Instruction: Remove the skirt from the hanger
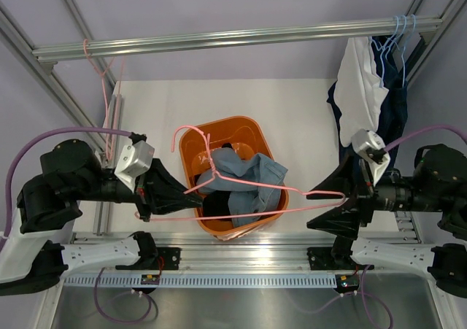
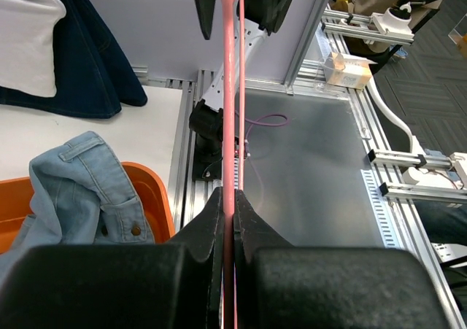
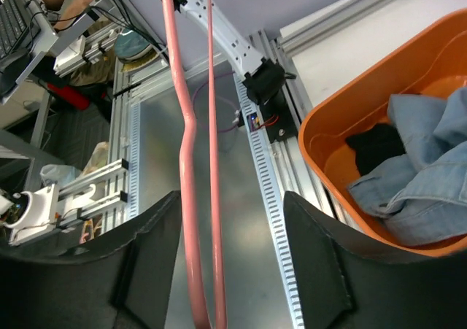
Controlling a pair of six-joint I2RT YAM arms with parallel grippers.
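Note:
A pink hanger (image 1: 241, 180) with nothing on it spans between the grippers above the orange bin. My left gripper (image 1: 182, 198) is shut on it; in the left wrist view the pink wire runs between the closed fingers. My right gripper (image 1: 332, 201) stands open at the hanger's right end, the two wires passing by its spread fingers in the right wrist view. Blue denim cloth (image 1: 252, 187) and a black piece (image 3: 372, 148) lie in the bin (image 1: 197, 128); which is the skirt I cannot tell.
An overhead rail (image 1: 233, 37) holds pink hangers (image 1: 108, 103) at left and white and dark garments (image 1: 361, 81) on blue hangers at right. White board lies clear around the bin; the metal frame's edge runs along the front.

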